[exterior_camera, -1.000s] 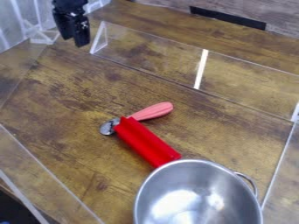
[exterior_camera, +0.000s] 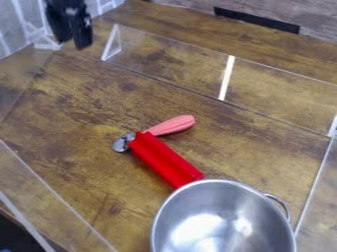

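Observation:
My black gripper hangs at the top left, above the far corner of the wooden table and well away from the objects; it is blurred, so whether it is open or shut is unclear. A red cylinder lies diagonally near the middle. Beside its upper end lies a pizza cutter with a pink handle and metal head. A steel pot stands at the bottom right, partly cut off by the frame.
Clear acrylic barriers with a white strip run along the back and sides. The left of the wooden surface is bare.
My gripper is now slightly farther to the left. The objects on the table have not moved.

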